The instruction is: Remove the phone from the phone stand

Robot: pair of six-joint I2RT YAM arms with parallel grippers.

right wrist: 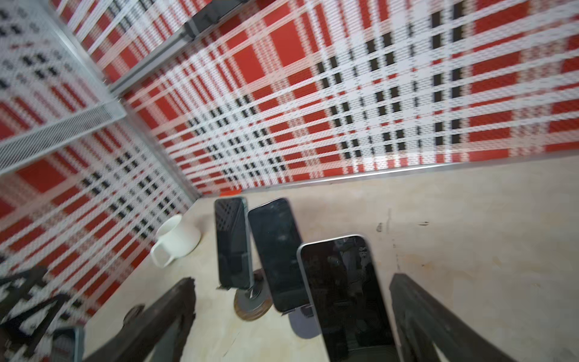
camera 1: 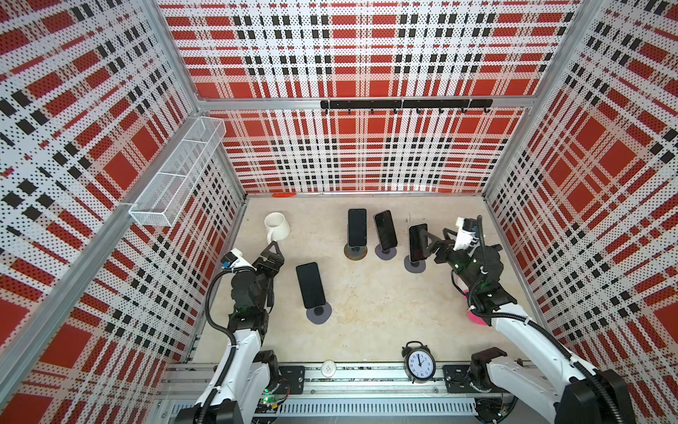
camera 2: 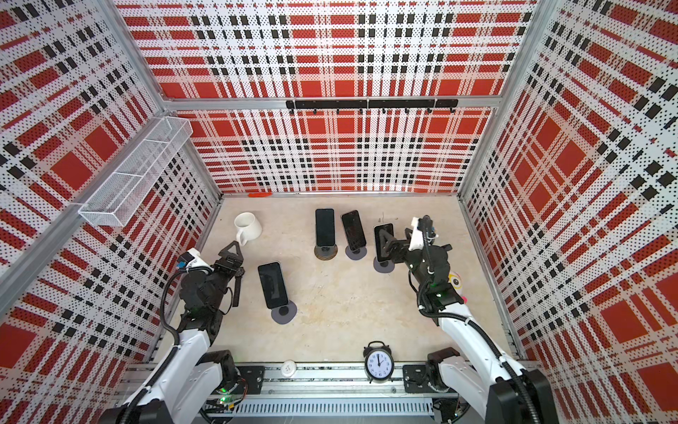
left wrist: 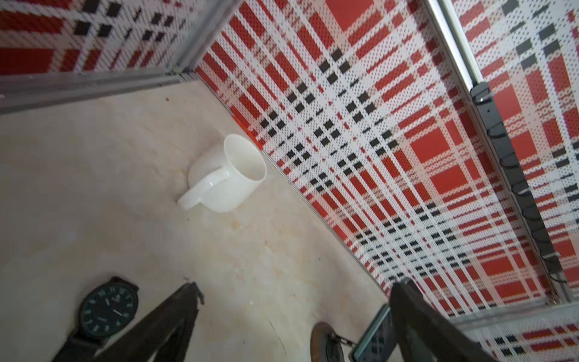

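Observation:
Several dark phones lean on round-based stands. In the top left view one phone (camera 1: 310, 284) sits at the near left, and at the back are a phone (camera 1: 357, 227), a second phone (camera 1: 385, 230) and a third phone (camera 1: 416, 243). My right gripper (camera 1: 433, 242) is open beside that third phone, partly covering its right side in this view. In the right wrist view the same phone (right wrist: 346, 295) reaches up between the spread fingers; contact cannot be told. My left gripper (camera 1: 274, 250) is open and empty, between the mug and the near-left phone.
A white mug (camera 1: 277, 226) stands at the back left. The left wrist view shows a dark watch (left wrist: 108, 307) near the left fingers. An alarm clock (camera 1: 420, 363) stands at the front edge. Mid-table is clear.

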